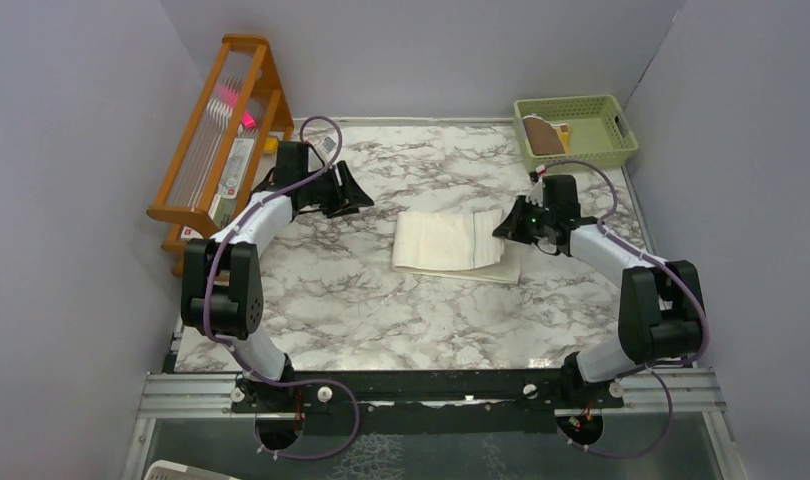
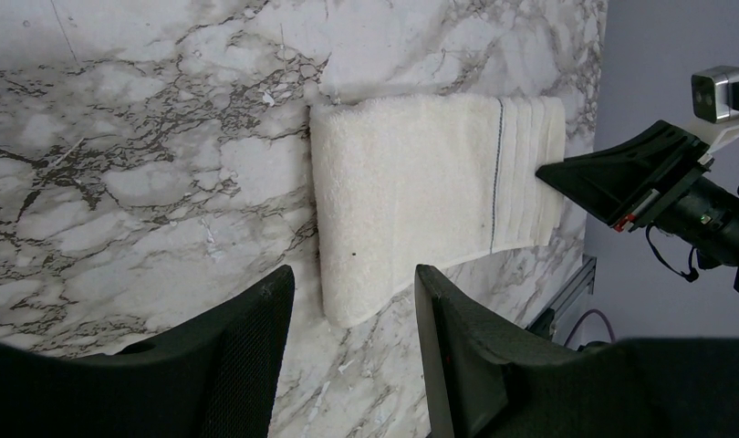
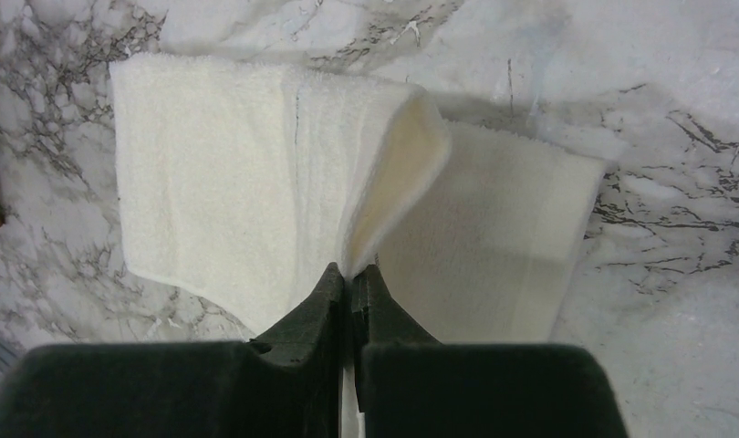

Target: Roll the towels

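Observation:
A cream towel (image 1: 441, 238) lies folded on the middle of the table, a lower layer showing along its front and right. My right gripper (image 1: 502, 231) is shut on the raised right edge of the top layer; in the right wrist view the pinched edge (image 3: 389, 182) stands up between the fingertips. My left gripper is open and empty, left of the towel, which shows between and beyond its fingers in the left wrist view.
A wooden rack (image 1: 186, 175) stands along the left side. A green basket (image 1: 606, 130) with items in it is at the back right. The marble table (image 1: 401, 330) is clear in front of and behind the towel.

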